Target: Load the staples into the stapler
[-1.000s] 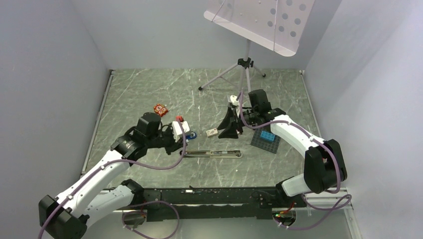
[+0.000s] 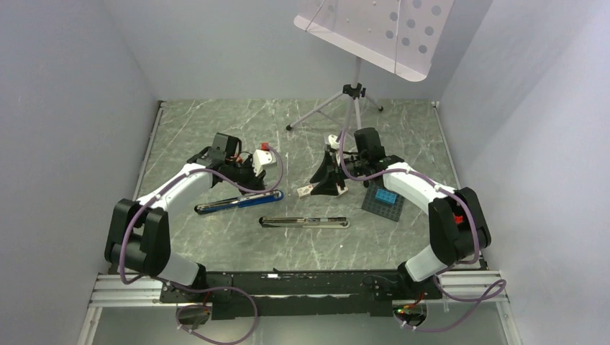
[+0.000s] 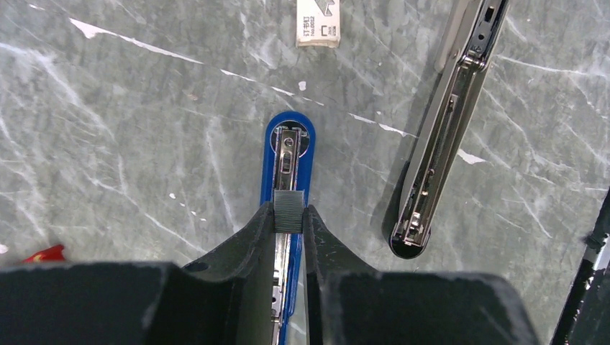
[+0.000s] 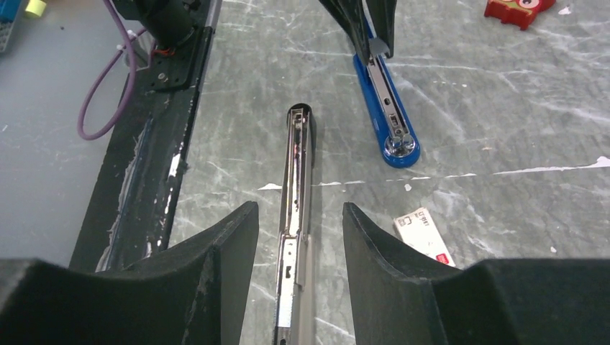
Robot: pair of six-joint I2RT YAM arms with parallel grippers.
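Observation:
My left gripper is shut on a short silver strip of staples (image 3: 288,205), held above the blue stapler (image 3: 263,180), which lies open with its long metal channel facing up. A second, silver-black open stapler (image 3: 442,158) lies to its right in the left wrist view, nearer the table's front edge in the top view (image 2: 304,222). My right gripper stands open with nothing between its fingers, over the middle right, near a small staple box (image 4: 421,231).
A grey grid mat (image 2: 381,210) with a blue item lies right. Red objects (image 4: 514,11) sit behind the left gripper. A tripod stand (image 2: 354,100) is at the back. The front-left table is clear.
My left gripper has moved back, away from the front edge, over the blue stapler with the staples in it. The right gripper has shifted slightly.

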